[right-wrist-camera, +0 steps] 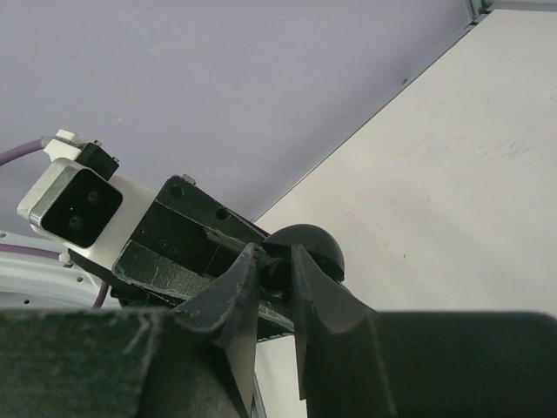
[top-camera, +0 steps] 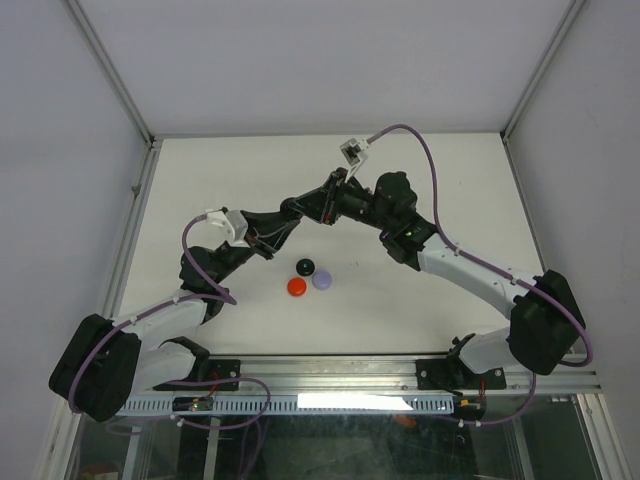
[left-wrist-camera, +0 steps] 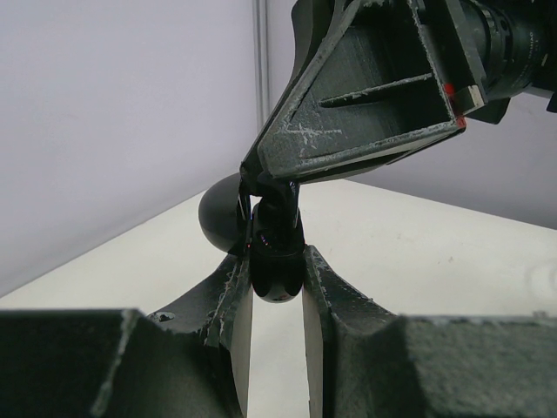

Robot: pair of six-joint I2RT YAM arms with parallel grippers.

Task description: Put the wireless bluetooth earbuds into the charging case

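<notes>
The two grippers meet in mid-air above the board. My left gripper [top-camera: 278, 238] is shut on a small black piece [left-wrist-camera: 277, 270], seen between its fingers in the left wrist view. My right gripper [top-camera: 304, 210] is shut on a dark item [right-wrist-camera: 275, 275], largely hidden by its fingers. A rounded black body, probably the charging case, sits right against that piece, also seen as a dome [right-wrist-camera: 309, 244] in the right wrist view. Which part is case and which is earbud, and how far they are joined, I cannot tell.
Below the grippers on the white board [top-camera: 420, 300] lie a black disc [top-camera: 305, 267], a red disc [top-camera: 297, 286] and a lilac disc [top-camera: 322, 279]. The rest of the board is clear, with walls around it.
</notes>
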